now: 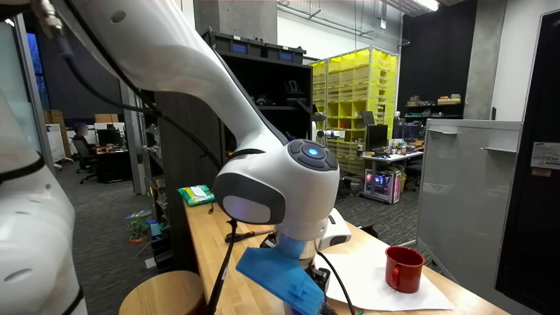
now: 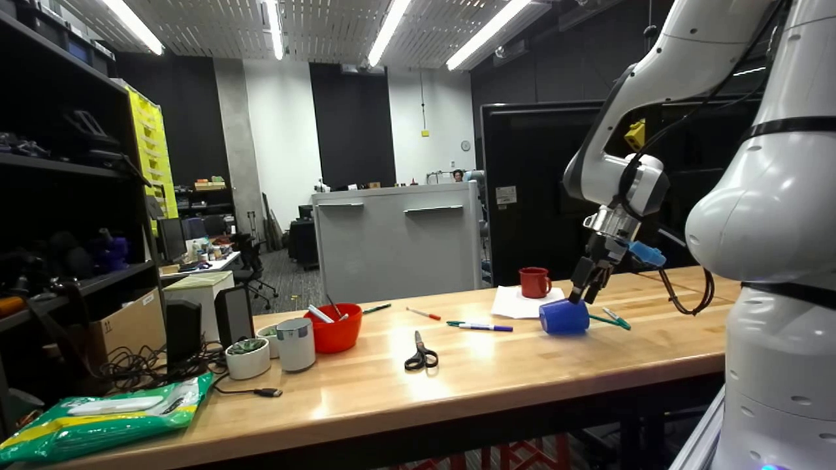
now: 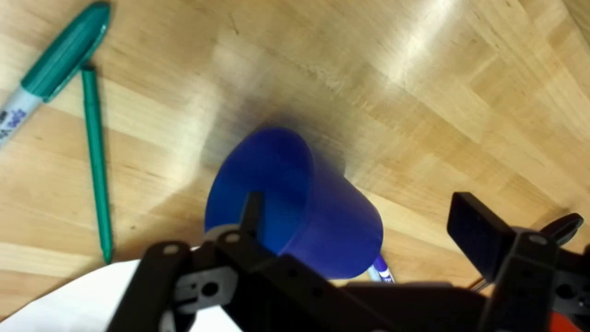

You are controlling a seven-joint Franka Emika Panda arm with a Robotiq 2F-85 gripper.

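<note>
A blue cup (image 2: 564, 317) lies tipped on its side on the wooden table. In the wrist view the cup (image 3: 345, 221) shows its open mouth toward the upper left. My gripper is open above it, the fingers spread wide across the cup's body. One finger (image 3: 253, 213) overlaps the cup's mouth in that view; I cannot tell whether it reaches inside. The other finger (image 3: 478, 235) stands clear to the right of the cup. From the second exterior view, the gripper (image 2: 588, 288) points down at the cup's upper side, very close to it.
Beside the cup's mouth lie a green marker (image 3: 66, 52) and a thin green pen (image 3: 97, 166). A red mug (image 2: 534, 282) stands on white paper (image 2: 509, 304). Scissors (image 2: 420, 354), a purple marker (image 2: 486, 326) and a red bowl (image 2: 337, 329) with items lie farther left.
</note>
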